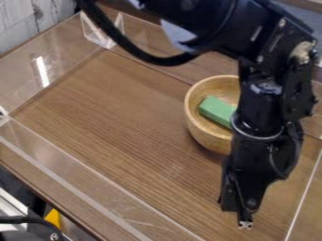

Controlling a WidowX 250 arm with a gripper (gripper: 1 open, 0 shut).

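My black gripper [246, 221] points down at the wooden table on the right, low in the camera view, shut with nothing seen between its fingertips. Behind it sits a wooden bowl [198, 106] holding a green block [217, 110]. The gripper body covers much of the bowl's right side.
The wooden tabletop [101, 127] is clear across the left and middle. Clear plastic strips run along its left side. A small yellow object [53, 216] and dark cables lie beyond the lower left edge.
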